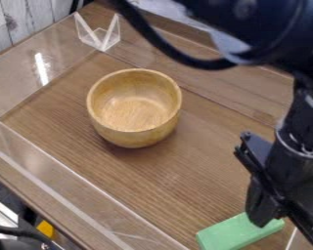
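Observation:
My gripper [264,181] hangs at the right of the view, low over the table, its fingers shut with nothing seen between them. Just below and left of it, a green rectangular block [235,232] lies flat near the front edge, partly hidden by the gripper.
A tan wooden bowl [133,109] sits left of centre on the wooden table [120,186]. A clear acrylic V-shaped stand [99,33] stands at the back left. The middle of the table is clear. A clear rail runs along the left and front edges.

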